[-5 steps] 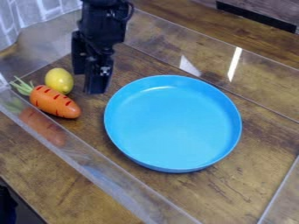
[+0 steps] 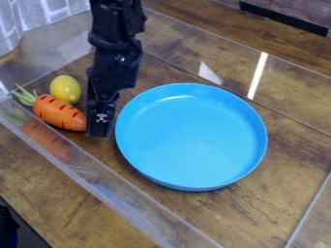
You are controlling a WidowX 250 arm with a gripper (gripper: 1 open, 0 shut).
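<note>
The black gripper is lowered beside the orange toy carrot, at the carrot's right end, between it and the blue plate; its fingers are open, and whether they touch the carrot is hard to tell. A yellow lemon-like toy lies behind the carrot, to the left of the gripper.
A clear wall runs along the left and front of the wooden work surface, with a reflection of the carrot in it. The back and right of the surface are clear.
The gripper has come down and toward the front, to beside the carrot's right end. The carrot, yellow toy and plate look unmoved.
</note>
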